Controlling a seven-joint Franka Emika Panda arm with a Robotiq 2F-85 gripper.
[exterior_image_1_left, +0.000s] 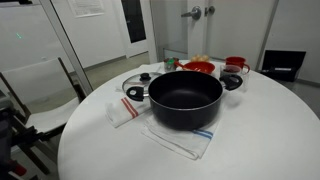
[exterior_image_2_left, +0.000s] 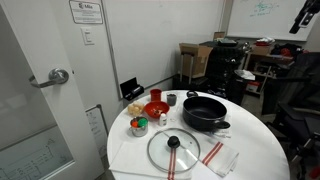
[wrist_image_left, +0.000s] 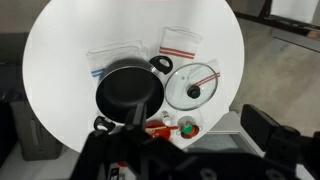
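A black pot (exterior_image_1_left: 186, 98) with two side handles stands lidless and empty on the round white table. Its glass lid (wrist_image_left: 191, 86), with a black knob, lies beside it, over part of a red-striped white towel (exterior_image_2_left: 174, 169). Another white towel with a blue stripe (exterior_image_1_left: 186, 137) lies flat, partly hidden by the pot. In the wrist view my gripper is open high over the table, its dark fingers wide apart with nothing held between them.
A red bowl (exterior_image_2_left: 156, 109), a metal pot with colourful contents (exterior_image_2_left: 139, 126), a small white bottle (exterior_image_2_left: 163, 117) and cups (exterior_image_2_left: 183, 95) crowd one side of the table. A red-striped towel (wrist_image_left: 180, 43) lies near the lid. Broad stretches of table are bare.
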